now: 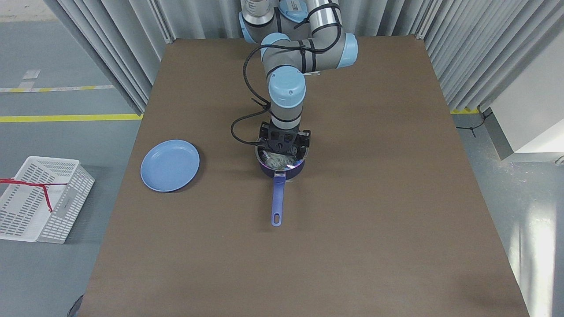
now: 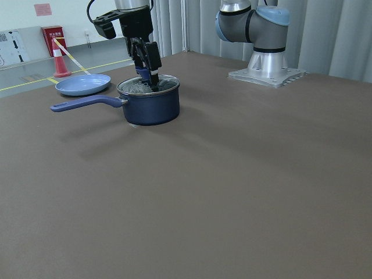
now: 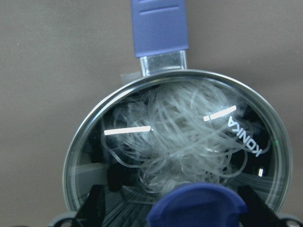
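A dark blue saucepan [image 2: 152, 110] with a long blue handle [image 1: 277, 203] stands on the table, holding white tangled contents seen through its glass lid [image 3: 175, 127]. The lid's blue knob [image 3: 196, 210] is at the bottom of the wrist view. My black gripper [image 2: 149, 72] is low over the lid at the knob, one finger each side of it. Whether it is shut on the knob I cannot tell.
A blue plate [image 1: 169, 165] lies on the table left of the pan in the front view. A white crate [image 1: 66, 216] stands on the floor left of the table in the front view. The brown table [image 1: 370, 211] is otherwise clear.
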